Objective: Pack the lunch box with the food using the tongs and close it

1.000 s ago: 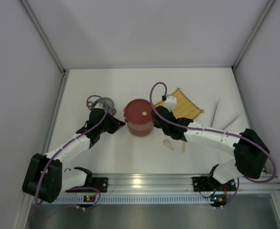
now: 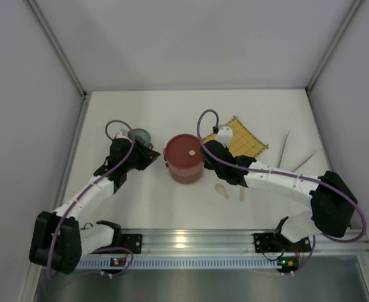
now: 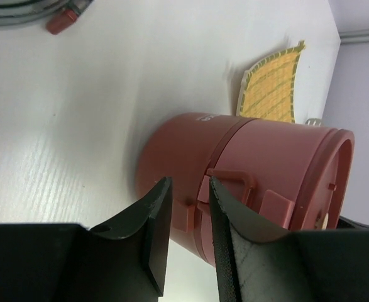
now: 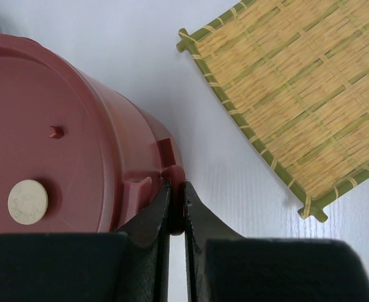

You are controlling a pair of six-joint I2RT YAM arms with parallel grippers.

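A stacked dark red round lunch box [image 2: 183, 163] stands mid-table, its lid showing a pale knob [image 4: 27, 201]. My right gripper is shut on a red clip or handle at the box's side. My left gripper is part open beside the opposite side, where a red handle [image 3: 237, 179] sits; nothing shows held between its fingers. From the top view it stands a short way left of the box.
A woven bamboo mat [image 2: 250, 141] lies behind the right arm. A grey round pot [image 2: 141, 136] is at back left, partly under the left arm. Spoons [image 2: 222, 190] and chopsticks [image 2: 285, 145] lie to the right. The back of the table is otherwise clear.
My left gripper has drawn back leftward, away from the box. The box has shifted slightly toward the front since a second ago, with the right gripper still at it.
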